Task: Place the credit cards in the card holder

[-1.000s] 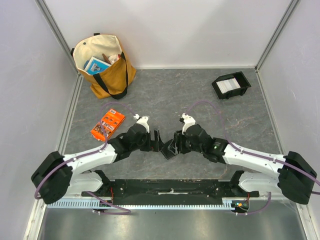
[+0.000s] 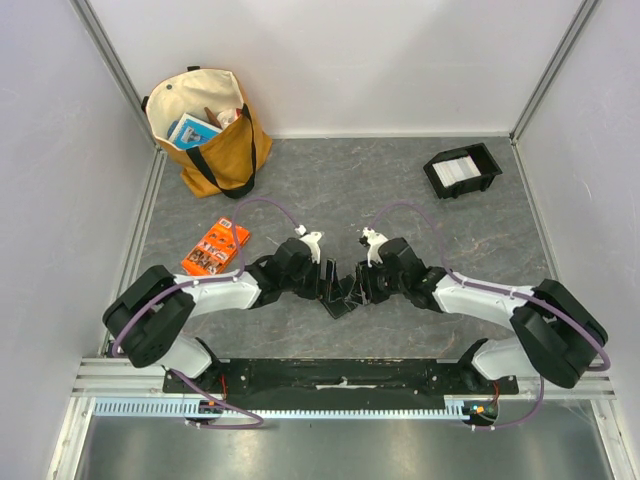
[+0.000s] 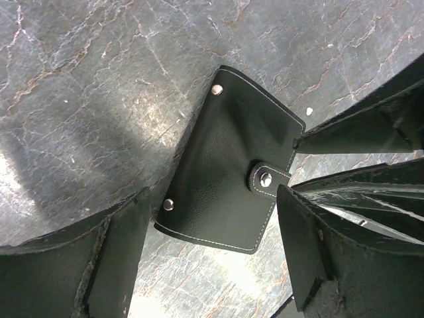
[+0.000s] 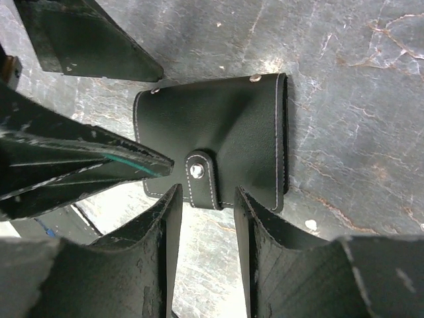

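The black leather card holder lies shut by its snap strap on the grey marble top between my grippers, also seen in the right wrist view [image 4: 232, 132]. My left gripper [image 2: 328, 275] and right gripper [image 2: 362, 283] hang close above it from either side, their fingers apart with nothing visible between them. In each wrist view the other gripper's fingers reach over the holder. No loose card shows clearly.
A black box [image 2: 483, 180] with white contents stands at the back right. A tan bag [image 2: 230, 150] sits at the back left, an orange pack [image 2: 210, 245] at the left. The back middle is clear.
My left gripper has moved right toward the card holder, and my right arm has shifted slightly. The two grippers are now closer together over the holder.
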